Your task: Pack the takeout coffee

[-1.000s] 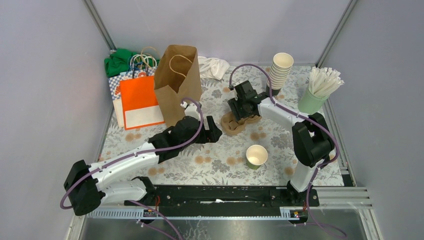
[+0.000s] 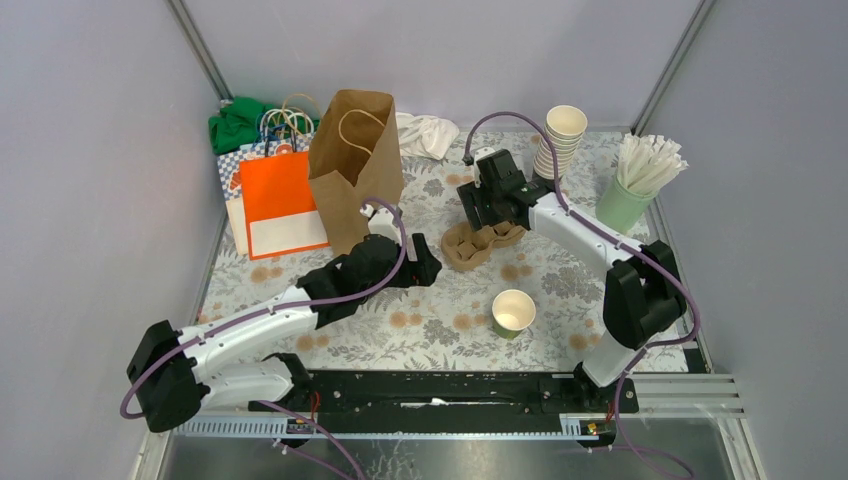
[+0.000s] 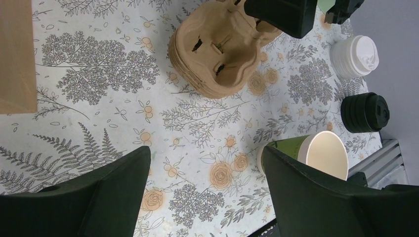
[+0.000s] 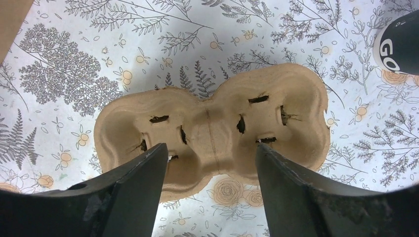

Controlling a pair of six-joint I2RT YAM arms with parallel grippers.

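Note:
A stack of brown moulded cup carriers (image 4: 210, 128) lies mid-table, two wells visible from my right wrist. My right gripper hangs above it, open with nothing between its fingers. My left gripper is open over bare tablecloth, left of the carriers. A green-and-cream paper cup (image 2: 513, 312) stands at the front right. An open brown paper bag (image 2: 350, 200) stands at the back left.
Stacked cups (image 2: 565, 125) and a green holder of wrapped items (image 2: 625, 200) stand at back right; black lids (image 3: 363, 111) and white lids (image 3: 353, 57) at the right. Flat bags (image 2: 280, 200) lie far left. The front left is clear.
My right gripper has risen away from the carriers, slightly toward the back. The left arm has barely moved; the carriers, bag and cup look unchanged.

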